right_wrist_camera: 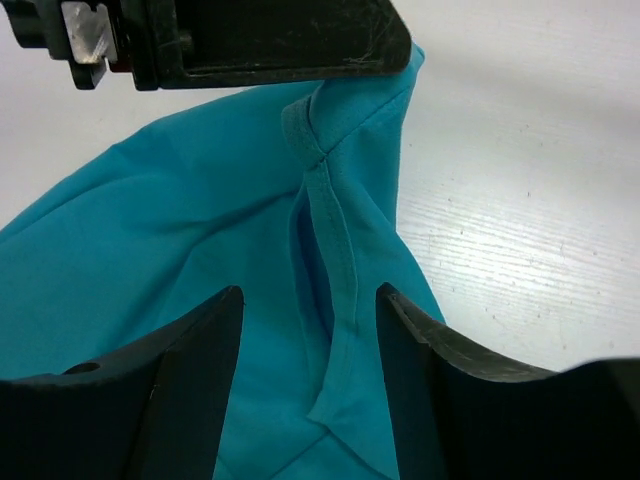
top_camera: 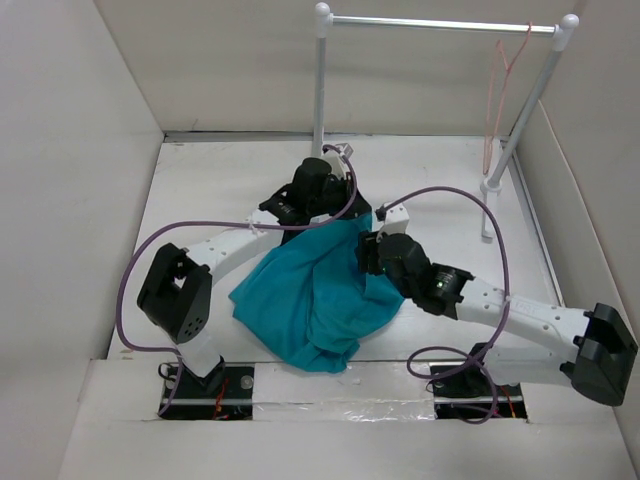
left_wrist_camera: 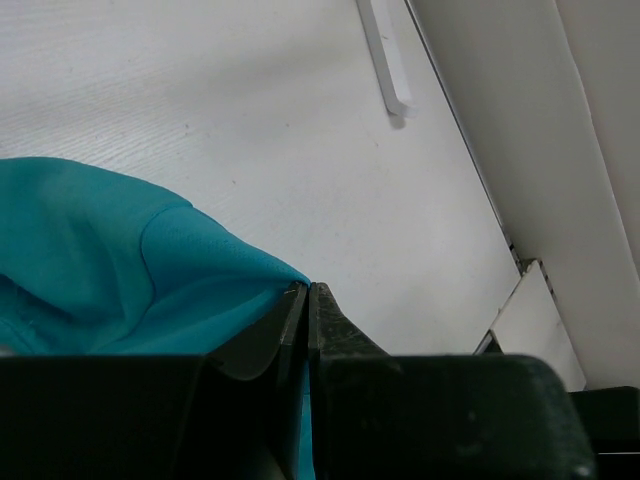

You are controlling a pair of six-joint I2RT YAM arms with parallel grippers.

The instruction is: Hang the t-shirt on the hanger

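The teal t-shirt (top_camera: 300, 295) lies bunched on the white floor between both arms. My left gripper (top_camera: 345, 200) is shut on the shirt's upper fold; in the left wrist view the fabric (left_wrist_camera: 200, 250) reaches into its fingertips (left_wrist_camera: 322, 305). My right gripper (top_camera: 370, 250) stands open just below and right of it, and in the right wrist view its fingers (right_wrist_camera: 440, 360) are apart over a seamed fold (right_wrist_camera: 335, 260) of the shirt. A pink hanger (top_camera: 500, 70) hangs from the rail at the top right.
A white rack (top_camera: 440, 27) with uprights stands at the back. Bare floor (top_camera: 460, 210) shows to the right and left of the shirt. Walls bound the space on both sides.
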